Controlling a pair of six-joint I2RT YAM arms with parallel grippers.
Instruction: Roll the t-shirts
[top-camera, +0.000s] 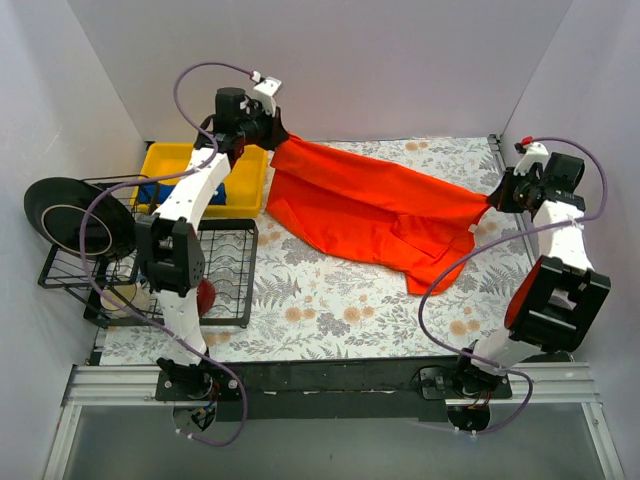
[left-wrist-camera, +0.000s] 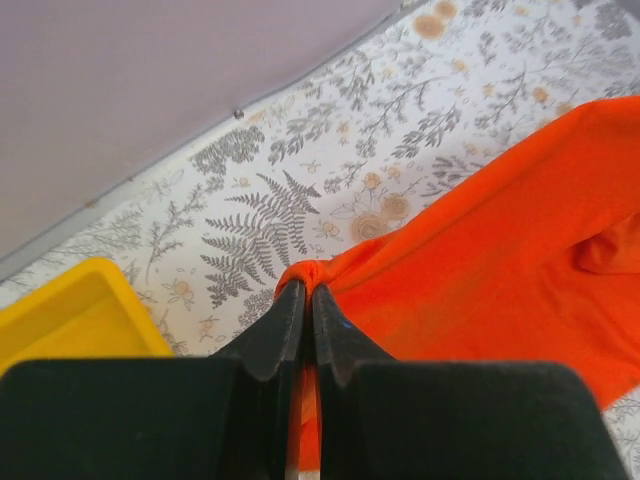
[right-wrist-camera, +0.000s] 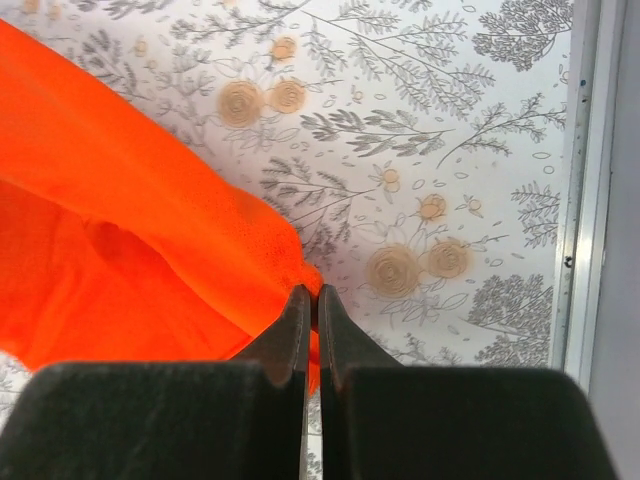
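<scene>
An orange-red t-shirt (top-camera: 370, 200) is stretched between both arms, its upper edge lifted and folded over. In the top view my left gripper (top-camera: 281, 138) is at its upper left corner, and the left wrist view shows the fingers shut on a pinch of the cloth (left-wrist-camera: 312, 270). At the right end my right gripper (top-camera: 490, 203) is shut on the other corner; the cloth (right-wrist-camera: 300, 262) bunches between its fingertips in the right wrist view. The lower part of the shirt hangs toward the patterned table (top-camera: 340, 315); whether it still touches there I cannot tell.
A yellow bin (top-camera: 240, 185) with blue cloth (top-camera: 218, 193) inside stands behind the left arm. To the left, a black dish rack (top-camera: 235, 320) holds a dark pan (top-camera: 75, 225) and mugs. The table's front edge is clear.
</scene>
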